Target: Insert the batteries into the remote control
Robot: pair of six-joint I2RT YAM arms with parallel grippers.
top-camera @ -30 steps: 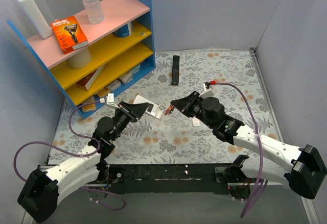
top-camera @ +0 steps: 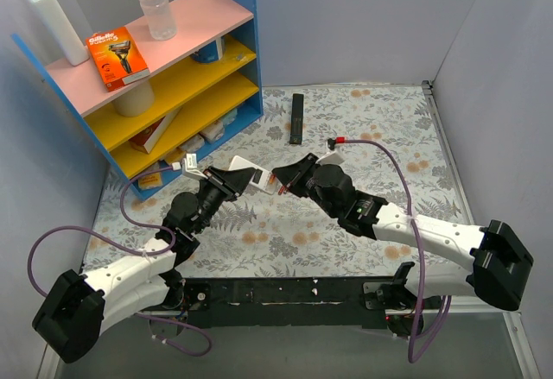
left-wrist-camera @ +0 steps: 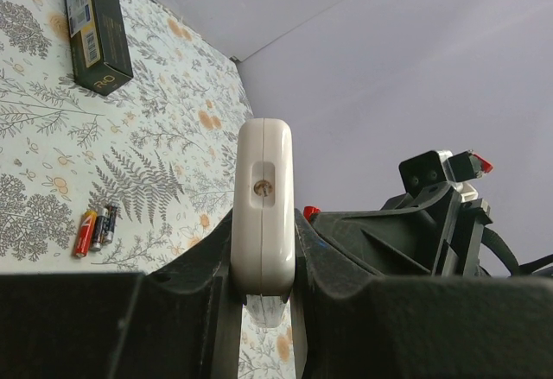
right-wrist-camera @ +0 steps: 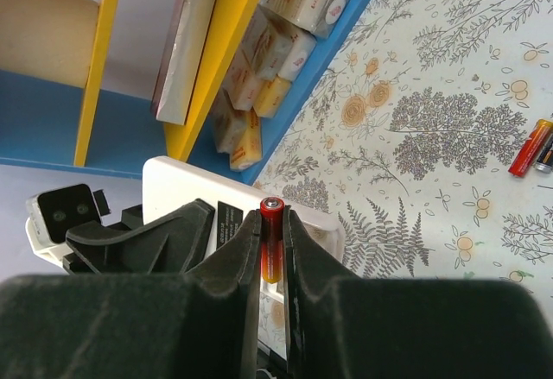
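The white remote control (top-camera: 244, 166) is in the grasp of my left gripper, shut on it; the left wrist view shows it end-on. A red-and-orange battery (right-wrist-camera: 272, 249) stands upright between the shut fingers of my right gripper. In the right wrist view the battery is in front of the remote's (right-wrist-camera: 177, 191) right end, near what looks like its open compartment. Whether they touch I cannot tell. More batteries lie on the table: a red-orange one (left-wrist-camera: 85, 234) and darker ones (left-wrist-camera: 105, 225) beside it.
A long black box (top-camera: 297, 118) lies at the back of the table. To the left stands a shelf (top-camera: 207, 90) with yellow boards, packets and bottles. The patterned table (top-camera: 389, 172) is bare on the right.
My right gripper has moved left to the remote's end, carrying the battery. My left arm has shifted only slightly, still holding the remote.
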